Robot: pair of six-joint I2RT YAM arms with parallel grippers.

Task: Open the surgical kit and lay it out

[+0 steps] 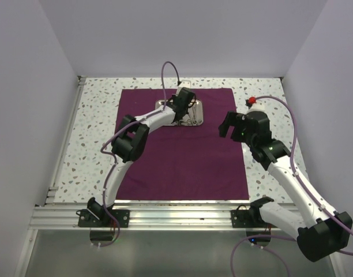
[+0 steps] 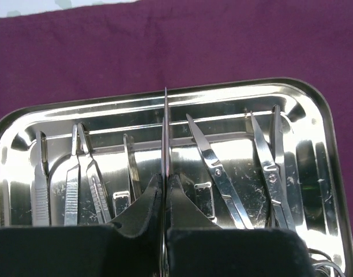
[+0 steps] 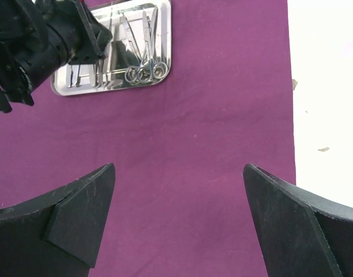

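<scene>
A steel tray [image 2: 61, 112] of surgical instruments lies on the purple cloth [image 1: 182, 161]. Scalpel handle [image 2: 40, 184], forceps [image 2: 72, 190], scissors [image 2: 220, 173] and further scissors [image 2: 271, 179] show inside, with ring handles [image 3: 145, 73] seen from the right wrist. My left gripper is shut over the middle of the tray; a thin upright metal blade or edge shows along the seam between its fingers, though whether it is held is unclear. My right gripper stands open over bare cloth, right of the tray, nothing between its fingers.
The cloth in front of the tray is bare. Speckled table [image 1: 87, 144] borders it on either side. The left arm reaches across to the tray; walls stand behind and at both sides.
</scene>
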